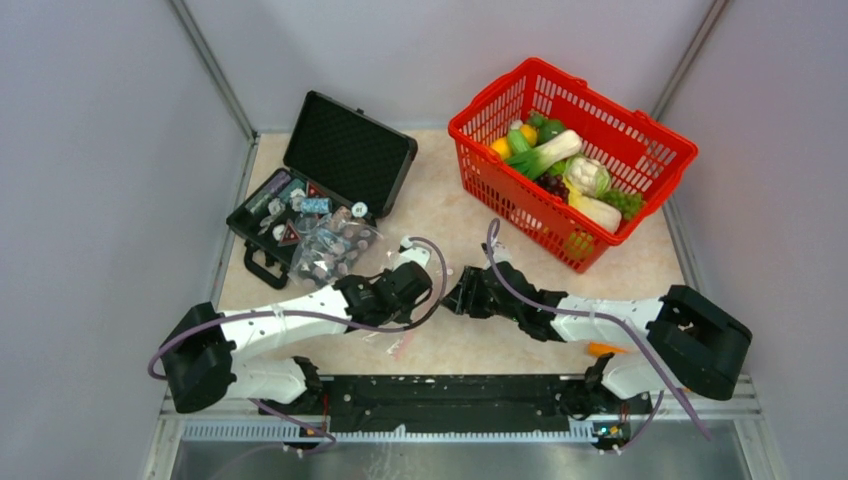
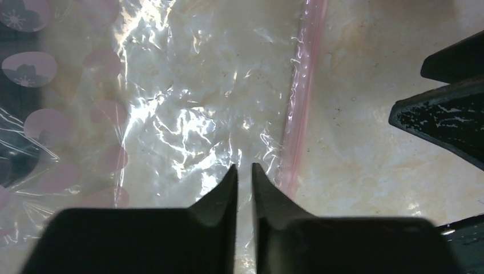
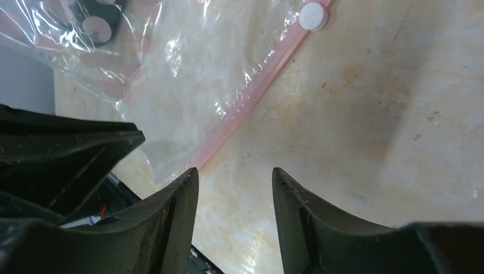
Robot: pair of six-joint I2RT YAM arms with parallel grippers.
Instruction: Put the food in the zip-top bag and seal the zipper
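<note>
A clear bag with pale pink dots (image 1: 335, 250) lies flat at the left of the table, partly over the black case. Its pink zip strip (image 2: 298, 97) runs up and down the left wrist view; in the right wrist view a white round piece (image 3: 313, 16) sits on that strip. My left gripper is over the bag, left of the strip, its fingertips slightly apart with only bag film visible behind them. Open and empty, my right gripper is just right of the bag. Vegetables, including a leek (image 1: 548, 153) and cauliflower (image 1: 587, 176), fill part of the red basket.
The red basket (image 1: 655, 150) stands at the back right. An open black case (image 1: 350, 150) with small items sits at the back left. An orange thing (image 1: 605, 349) shows under my right arm. Both grippers are close together; bare table lies right of the strip.
</note>
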